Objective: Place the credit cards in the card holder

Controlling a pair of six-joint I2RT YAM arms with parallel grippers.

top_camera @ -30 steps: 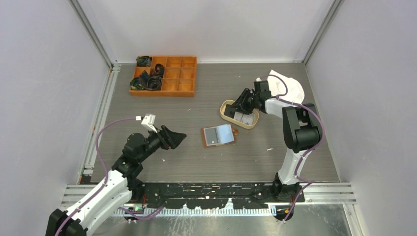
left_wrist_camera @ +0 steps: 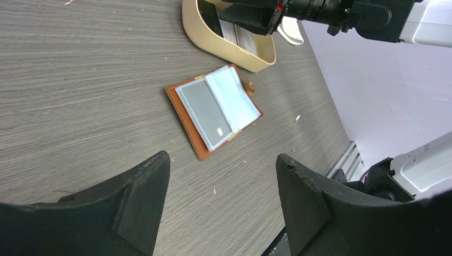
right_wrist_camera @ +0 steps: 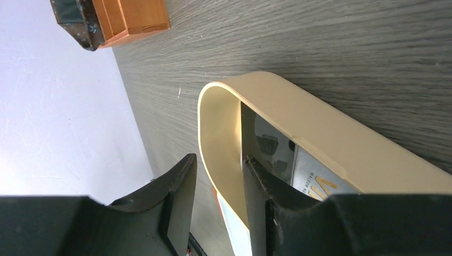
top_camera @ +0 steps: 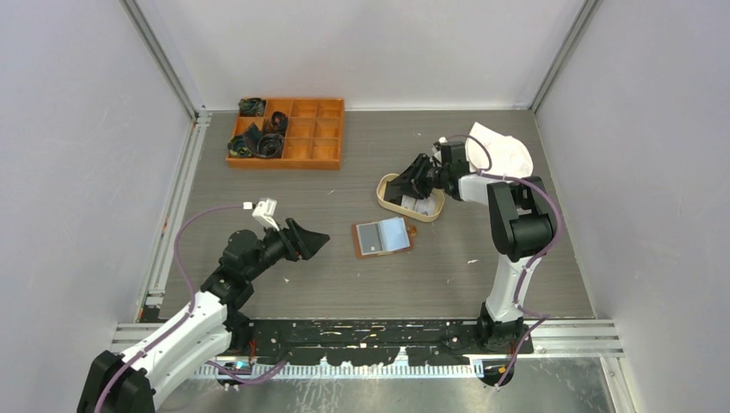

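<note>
A cream oval box (top_camera: 425, 215) holds dark and silver cards (right_wrist_camera: 314, 176). My right gripper (top_camera: 411, 178) is over the box, shut on its rim at the left end, as far as the right wrist view shows. The card holder (left_wrist_camera: 185, 120), brown with grey and light blue sleeves, lies open in front of the box. My left gripper stands open left of the holder, nothing between its fingers.
An orange compartment tray (top_camera: 314, 151) with dark coiled items sits at the back left. A white cloth (top_camera: 504, 151) lies at the back right. The table's middle left is clear.
The cream box has moved left along with my right gripper. My left gripper has edged slightly to the right.
</note>
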